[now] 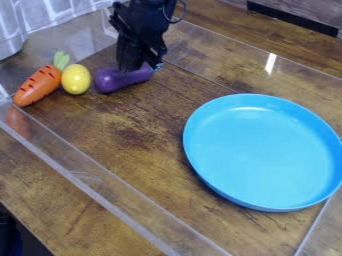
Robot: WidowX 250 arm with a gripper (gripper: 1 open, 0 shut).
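My black gripper (134, 62) is at the upper middle, just above a purple toy eggplant (118, 82) that lies on the wooden table. Whether the fingers are apart or closed is hard to make out. To the eggplant's left sit a yellow lemon (75, 80) and an orange carrot with a green top (38, 86).
A large blue plate (261, 150) takes up the right side of the table. The middle and lower left of the wood (120, 190) are bare. Clear plastic edging runs along the left and lower part, and a white object (16, 20) stands at the upper left.
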